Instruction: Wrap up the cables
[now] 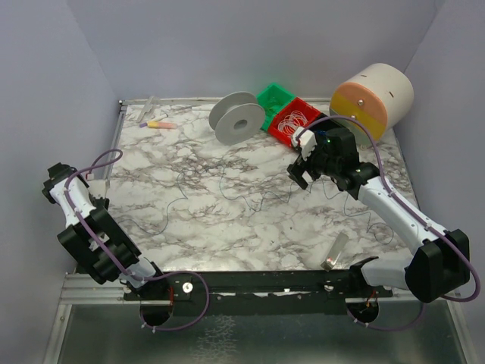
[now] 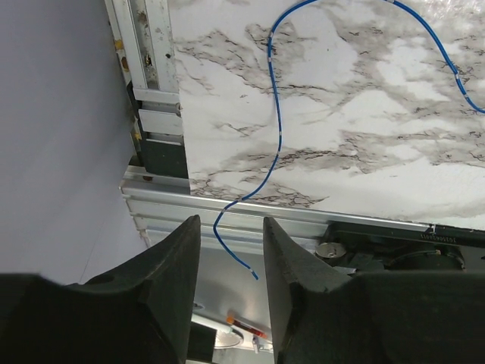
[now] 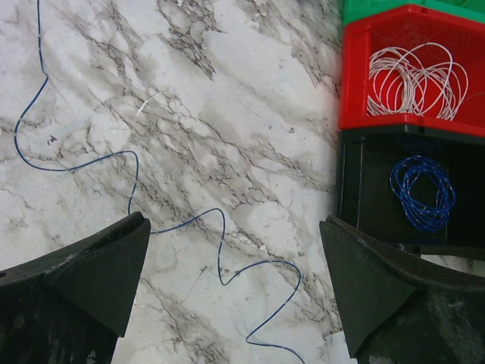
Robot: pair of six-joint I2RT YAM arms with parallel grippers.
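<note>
A thin blue cable [image 1: 251,205] lies in loose bends across the marbled table from left to right. Its left end [image 2: 238,258] runs over the table's metal edge and shows in the gap between the fingers of my left gripper, which stands part open and touches nothing that I can make out. In the right wrist view, more of the blue cable [image 3: 99,160] zigzags over the table. My right gripper is wide open above it, with nothing between its fingers.
At the back, bins hold coiled cables: a red bin [image 3: 355,83] with white coils, a black bin [image 3: 349,182] with a blue coil, and a green bin [image 1: 274,98]. An empty spool [image 1: 236,119] and a white and orange drum [image 1: 373,98] stand nearby. The table's middle holds only cable.
</note>
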